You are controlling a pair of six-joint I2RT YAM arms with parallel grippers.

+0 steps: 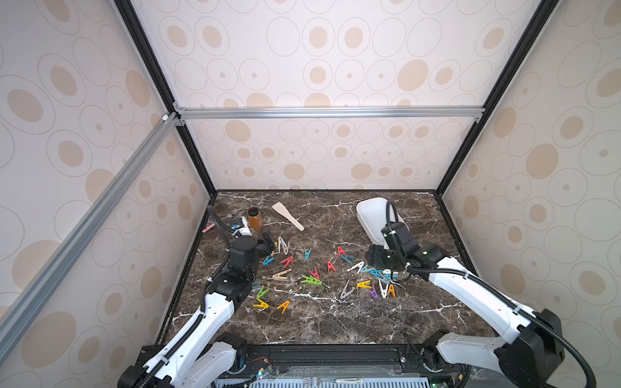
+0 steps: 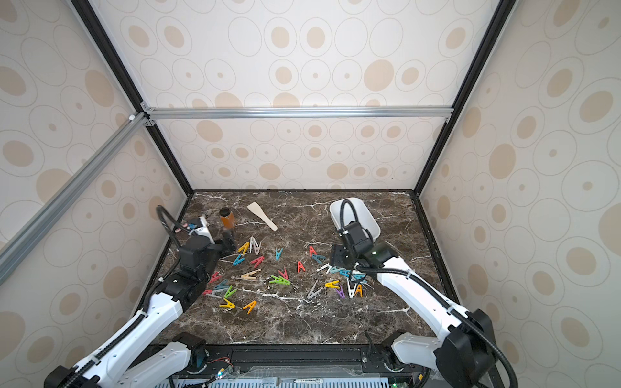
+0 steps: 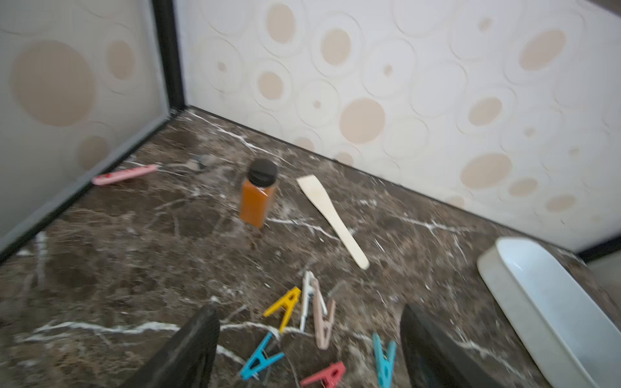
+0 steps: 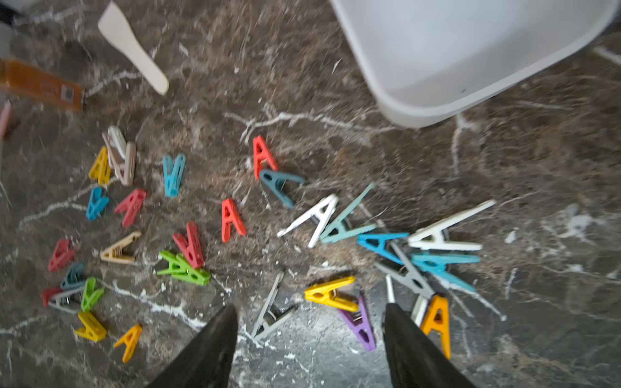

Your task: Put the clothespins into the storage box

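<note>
Clothespins in many colours lie scattered on the dark marbled table, among them a green one, a yellow one and a purple one. The storage box, white and rectangular, stands at the back right with no clothespins visible in the part that shows. Over the right cluster is my right gripper, its fingers apart and nothing held. My left gripper hovers at the left side, also open and empty; past its fingers show a blue clothespin and a teal one.
Behind the clothespins stand an orange jar with a black lid and a pale wooden spatula. A pink stick lies by the left wall. Bare table separates the spatula from the box.
</note>
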